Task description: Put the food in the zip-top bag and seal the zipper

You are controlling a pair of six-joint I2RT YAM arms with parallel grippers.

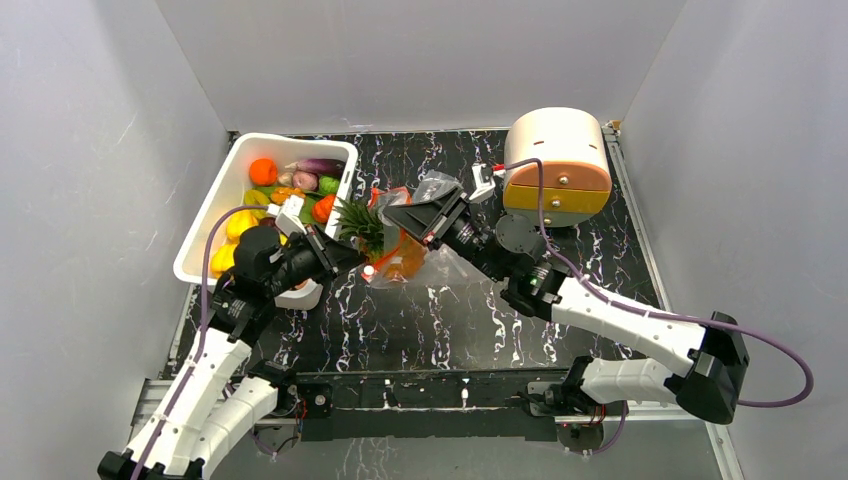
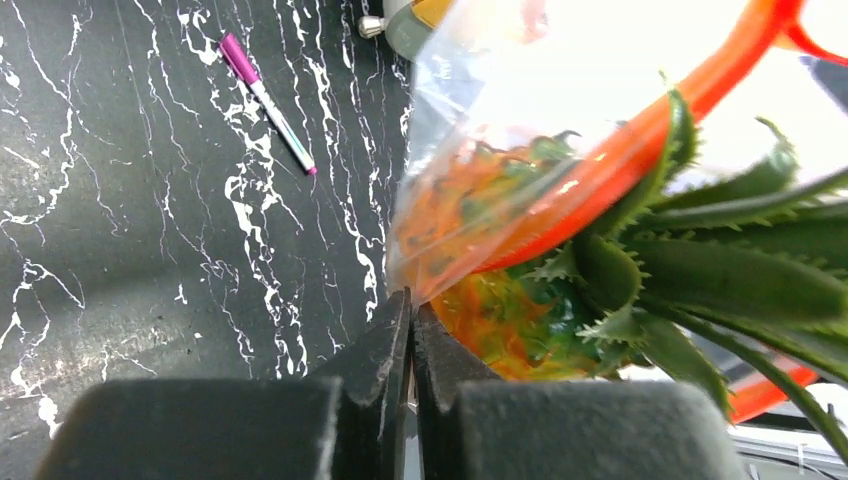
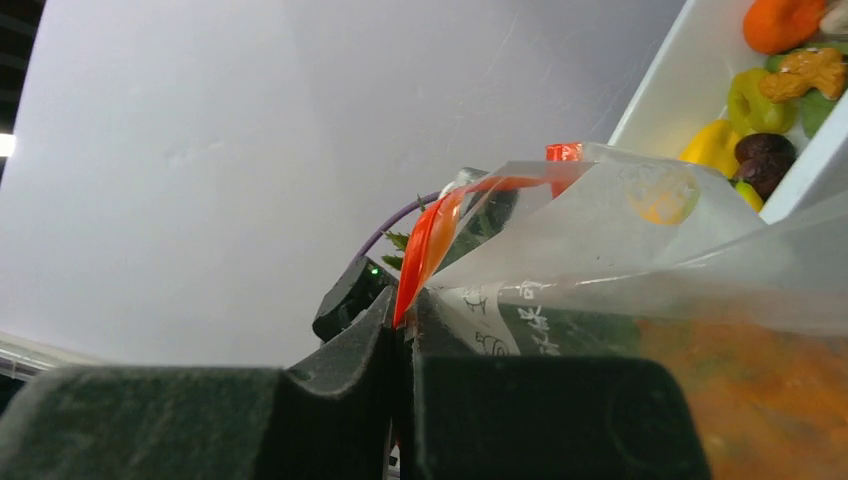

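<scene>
The clear zip bag (image 1: 440, 268) with its orange zip strip (image 3: 427, 245) is held up above the table's middle. Inside it is an orange-green food item (image 2: 530, 320), seemingly a pineapple, whose spiky green leaves (image 1: 358, 222) stick out through the bag's mouth on the left. My right gripper is shut on the bag's rim at the orange strip. My left gripper, also shut, has its tips touching the clear film at the near side of the mouth. Whether film is pinched between those tips is hard to tell.
A white bin (image 1: 205, 225) of assorted toy vegetables stands to the left, partly under the left arm. At the back right is a rounded pink-and-yellow box (image 1: 558, 165). A pink-capped marker (image 2: 268, 105) lies on the dark marbled table (image 1: 400, 340), whose front is clear.
</scene>
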